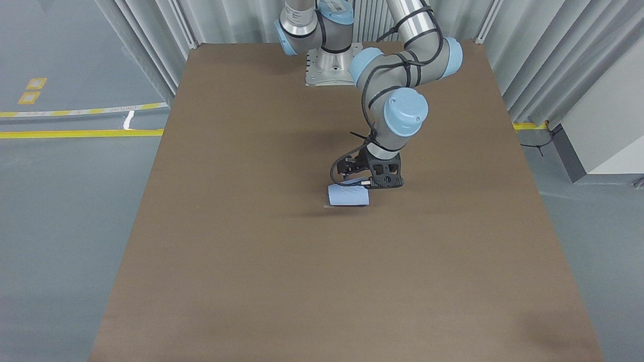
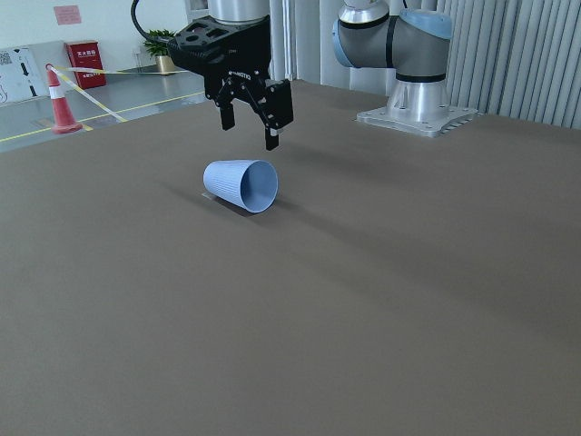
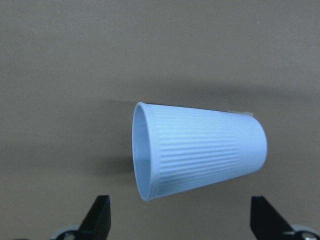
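Note:
A pale blue ribbed cup (image 1: 347, 195) (image 2: 234, 185) (image 3: 197, 147) lies on its side on the brown table, its mouth facing left in the wrist view and toward the camera's right in the left view. My gripper (image 2: 250, 127) is open just above the cup, its two black fingers apart with nothing between them. In the front view the wrist housing partly covers the cup's upper edge.
The robot base (image 2: 418, 113) stands at the back of the table (image 1: 338, 283); the rest of the tabletop is clear. Beyond the table are curtains, a white block on the right and, in the left view, a traffic cone.

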